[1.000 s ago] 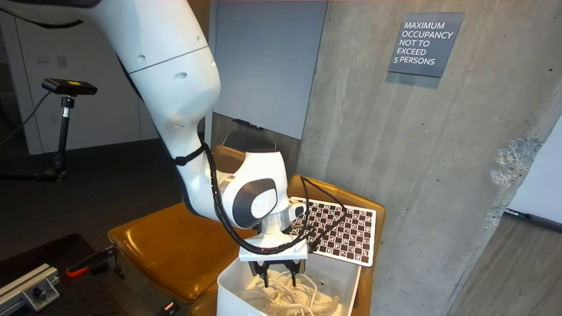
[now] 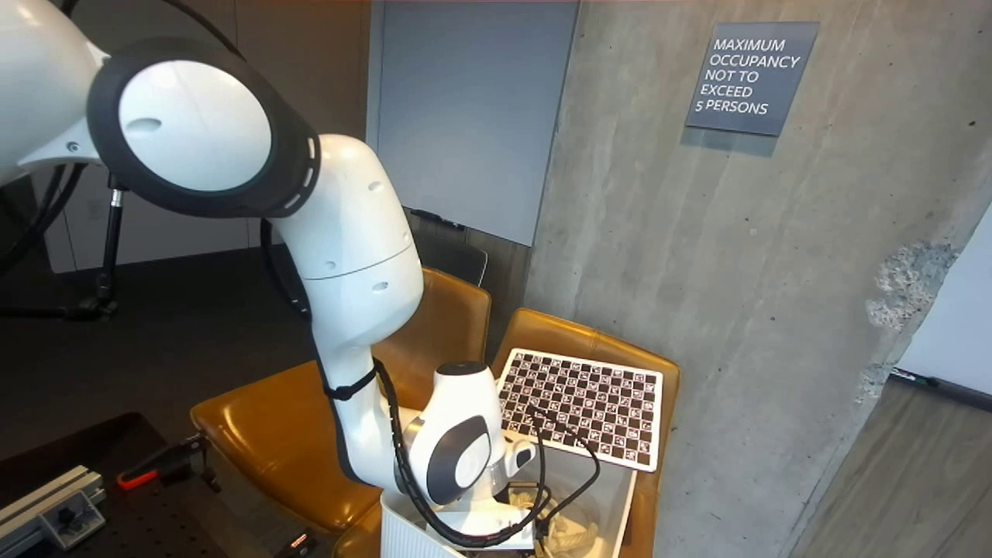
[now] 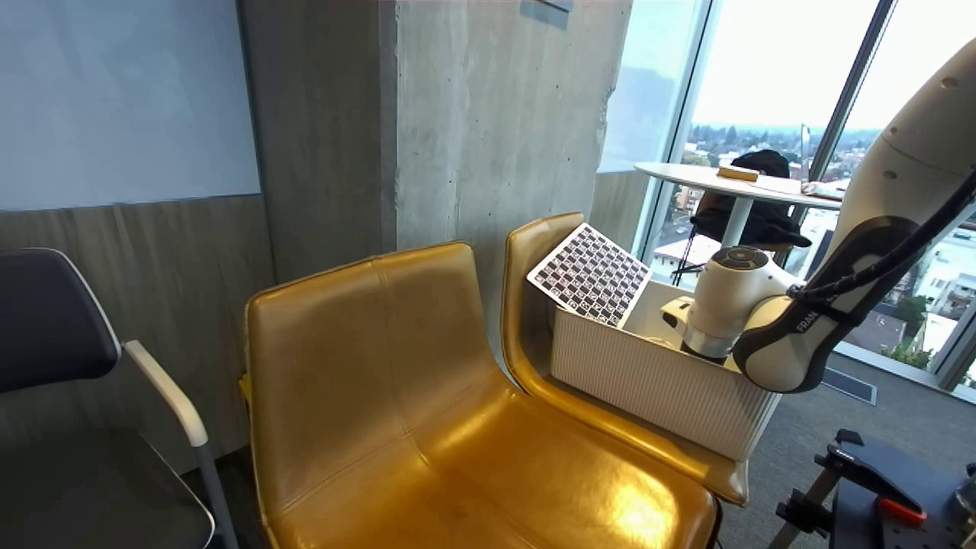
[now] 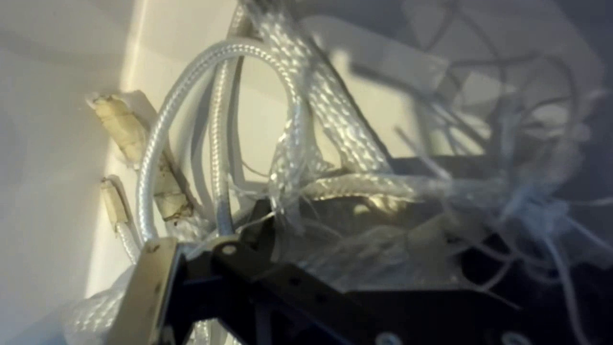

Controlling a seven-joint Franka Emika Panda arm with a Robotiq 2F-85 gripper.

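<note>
White braided rope (image 4: 339,129) lies tangled in the white bin (image 3: 659,375), with frayed ends and loose strands. Two rope ends bound in tan tape, one of them a larger taped end (image 4: 123,123), rest against the bin's wall in the wrist view. My gripper is open, down inside the bin among the ropes. Rope loops rise just beyond its fingers (image 4: 146,281). In both exterior views the bin's walls and the arm hide the fingertips, and exterior view 1 shows only a little rope (image 2: 572,535). Whether any strand lies between the fingers is unclear.
A checkered board (image 2: 581,404) leans on the chair back at the bin's far edge. The bin stands on a tan chair, with another tan chair (image 3: 393,402) beside it. A black cable (image 2: 595,465) loops off the wrist. Bin walls stand close around the gripper.
The arm has come down: my gripper, earlier visible above the ropes with its fingers apart, is now deep in the bin. The elbow has swung into view at the upper left.
</note>
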